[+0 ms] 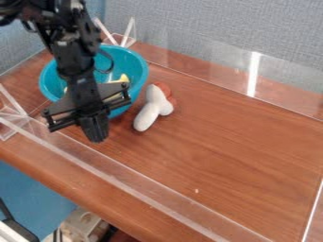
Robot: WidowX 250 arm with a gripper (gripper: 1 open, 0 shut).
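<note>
My gripper point(93, 127) hangs low at the left, in front of a light blue bowl point(131, 68), and is shut with nothing visible between its fingers. The bowl is partly hidden by my arm, with something yellow point(121, 79) showing inside it. A white mushroom-like object with a reddish top point(154, 108) lies on the wooden table point(228, 161) just right of the bowl.
Clear plastic panels line the back and left edges, with white wire-like supports point(13, 121) at the left. The middle and right of the table are free. A blue surface shows beyond the front-left edge.
</note>
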